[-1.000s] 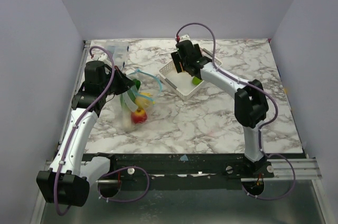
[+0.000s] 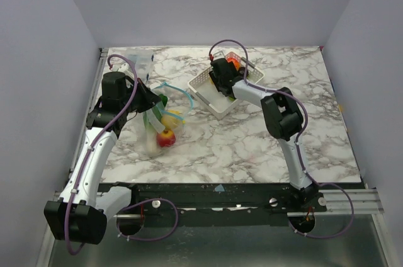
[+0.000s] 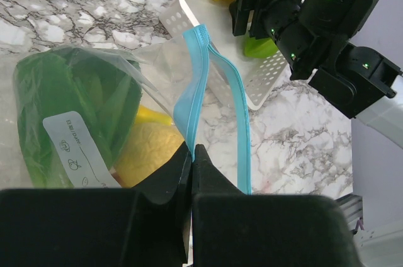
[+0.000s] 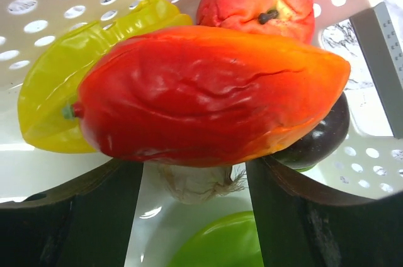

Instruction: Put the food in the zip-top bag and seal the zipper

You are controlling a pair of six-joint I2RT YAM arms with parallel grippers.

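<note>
The clear zip top bag (image 2: 148, 143) lies open on the left of the table, its blue zipper strip (image 3: 198, 78) gaping. Inside show a green item with a white label (image 3: 74, 147), a yellow item (image 3: 148, 147) and a red and yellow fruit (image 2: 166, 138). My left gripper is shut on the bag's edge at the strip. Down in the white basket (image 2: 219, 111), my right gripper stands part open, its fingers apart at the lower edge of a red-orange pepper (image 4: 208, 94). A pale bulb (image 4: 195, 182) shows between the fingers.
Also in the basket are a yellow pepper (image 4: 47, 106), a wrinkled red item (image 4: 258, 2), a dark purple item (image 4: 324, 131) and a green item (image 4: 223, 242). Bare marble table (image 2: 239, 153) lies in front of the basket.
My right gripper has come down into the basket, and its forearm has swung left. The left arm and the bag have stayed still.
</note>
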